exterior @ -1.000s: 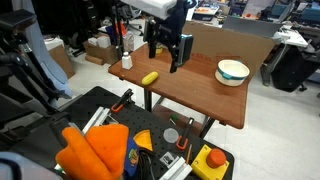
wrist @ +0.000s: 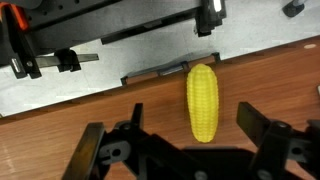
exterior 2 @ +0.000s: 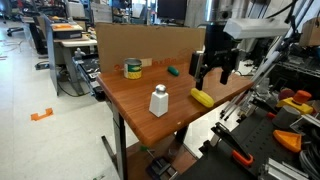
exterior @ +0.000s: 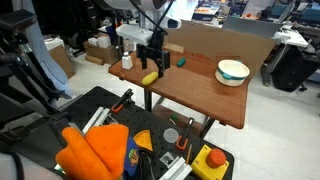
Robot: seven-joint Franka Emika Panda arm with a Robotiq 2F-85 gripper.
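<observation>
A yellow, corn-like piece lies on the brown wooden table, close to its front edge. My gripper is above the piece, pointing down, with its fingers apart. In the wrist view the yellow piece runs lengthwise between the two dark fingers, nearer the right one, and neither touches it. Exterior view 2 also has the piece on the tabletop below the raised fingertips.
A white bottle-like container stands near the piece. A can and a small green item are farther back. Toward the table's other end sits a white bowl. Bare wood lies between bowl and piece.
From the middle of the table, my gripper has shifted left in exterior view 1 to above the yellow piece. The piece and the other tabletop items have stayed put.
</observation>
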